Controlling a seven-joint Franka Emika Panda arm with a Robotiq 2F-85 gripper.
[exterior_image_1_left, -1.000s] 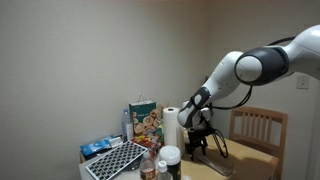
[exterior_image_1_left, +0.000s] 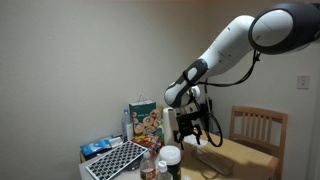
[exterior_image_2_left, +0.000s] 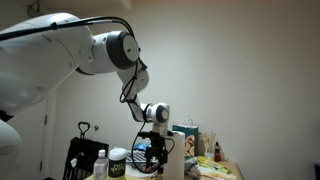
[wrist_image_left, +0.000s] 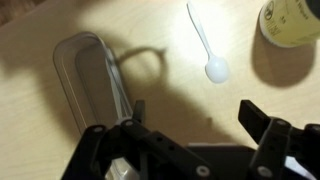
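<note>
My gripper is open over the light wooden table, its dark fingers wide apart and nothing visible between them. In the wrist view, a white plastic spoon (wrist_image_left: 206, 45) lies on the table ahead of the gap. A clear shallow tray (wrist_image_left: 88, 85) rests to the left, with a thin strip along its inner side. At the upper right stands a yellowish can or jar (wrist_image_left: 292, 20), cut off by the frame edge. A pale shape at the bottom is mostly hidden by the gripper.
In exterior view 1, a dark grid rack (exterior_image_1_left: 116, 160), bottles (exterior_image_1_left: 148, 166), and a white tub with a black band (exterior_image_1_left: 171, 158) crowd the table's left part. A colourful box (exterior_image_1_left: 146, 118) stands behind. A wooden chair (exterior_image_1_left: 258, 125) is at the right.
My gripper has moved up in exterior view 1, with the white paper roll still showing beside it. The objects on the table appear unmoved.
</note>
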